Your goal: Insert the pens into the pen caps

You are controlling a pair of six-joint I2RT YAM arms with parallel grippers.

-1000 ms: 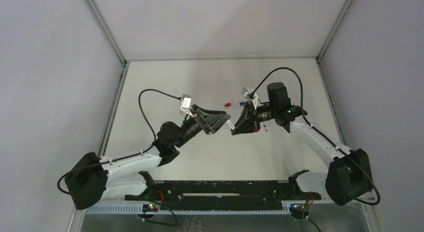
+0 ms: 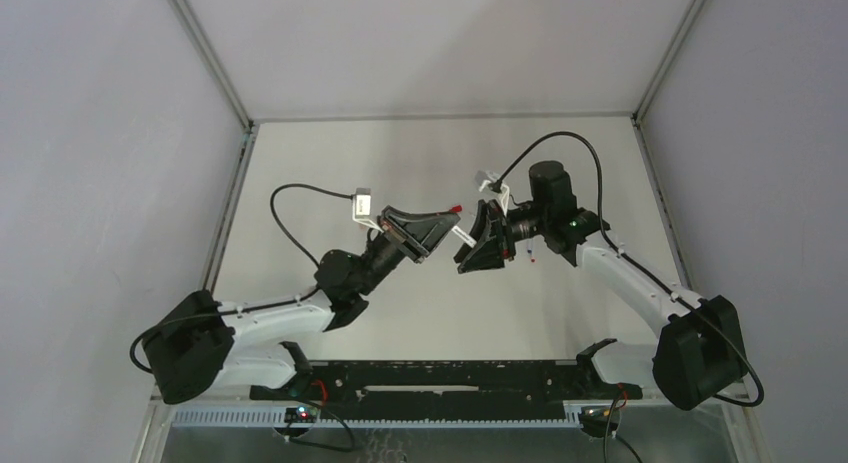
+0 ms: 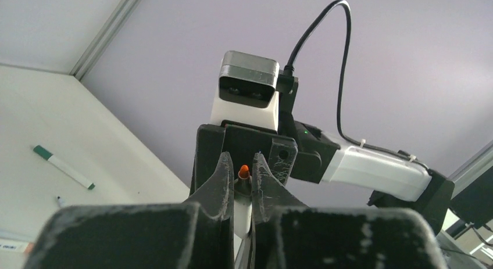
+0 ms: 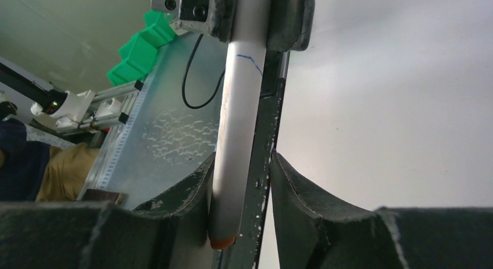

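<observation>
A white pen is held in my left gripper [image 2: 446, 226]; an orange tip shows between those fingers in the left wrist view. The pen reaches toward my right gripper [image 2: 467, 245], lying between or just over its open fingers, its orange end low in the right wrist view. Whether that end touches a finger I cannot tell. A green-ended pen [image 3: 65, 168] lies on the table, and a red cap [image 2: 455, 209] shows behind the grippers.
The white table [image 2: 300, 163] is clear at left and front. Other pens lie partly hidden near the right arm. Walls enclose the sides and back.
Both grippers have shifted slightly in the top view since about a second ago, with the white pen between them. The right one sits a little lower in the picture.
</observation>
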